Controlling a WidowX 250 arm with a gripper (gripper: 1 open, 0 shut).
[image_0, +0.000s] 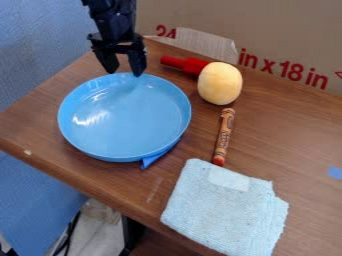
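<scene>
My dark gripper hangs at the top left, just over the back rim of a light blue plate; its fingers look parted, with nothing visible between them. The plate lies on the wooden table, with a small blue piece poking out from under its front right edge.
A red cylindrical object and a pale yellow round object are at the back. A wrapped stick lies right of the plate, a light blue towel in front. The table's right is mostly clear, before a cardboard backdrop.
</scene>
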